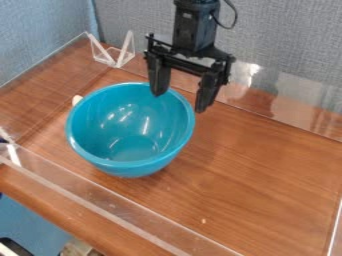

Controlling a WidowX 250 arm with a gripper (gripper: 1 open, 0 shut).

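Observation:
A large cyan bowl [130, 145] sits on the wooden table at the left of centre. My black gripper [182, 90] hangs from the top, its two fingers spread open; the left finger is over the bowl's back rim and the right one is just beyond the rim on that side. I see nothing held between them.
A clear plastic stand [112, 52] stands at the back left. Clear strips run along the back and front edges of the table [261, 185]. The table's right half is bare. Grey walls close off the back and left.

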